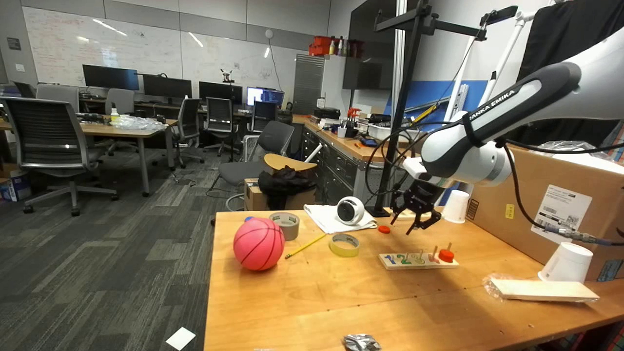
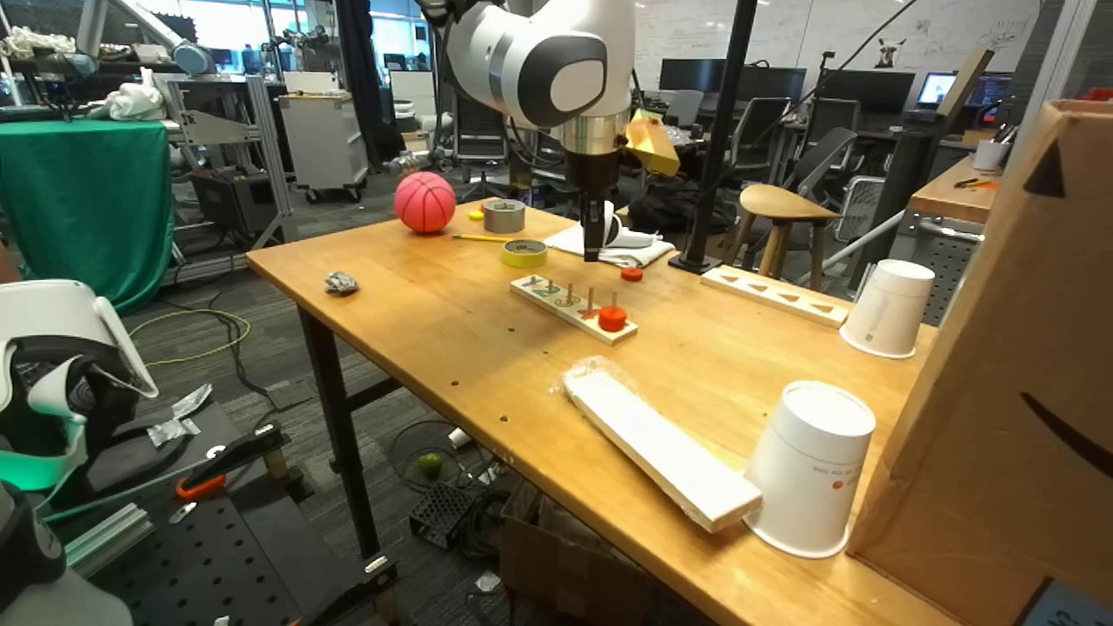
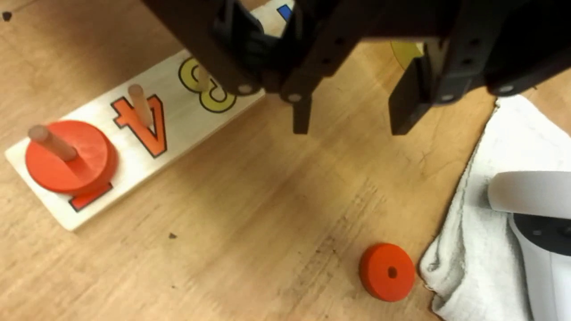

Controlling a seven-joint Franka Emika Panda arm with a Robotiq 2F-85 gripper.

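Observation:
A loose red ring [image 3: 387,272] with a small central hole lies flat on the table beside the white cloth. The wooden peg board [image 1: 403,261] carries painted numbers and upright pegs. On its end peg sits a red disc [image 3: 69,155], with the peg tip poking out above. My gripper is open and empty, its two fingers well apart. It hovers above the table between the board and the loose ring, as exterior view 1 shows too, where the gripper [image 1: 400,228] is just right of the ring [image 1: 383,229]. The gripper partly hides the board's lower numbers in the wrist view.
A white round device [image 1: 349,210] rests on the cloth [image 1: 319,216]. Yellow tape [image 1: 344,245], a pencil [image 1: 305,246] and a pink ball [image 1: 259,244] lie to the left. White cups [image 2: 809,469] and a big carton [image 2: 1002,417] stand right. The front of the table is mostly clear.

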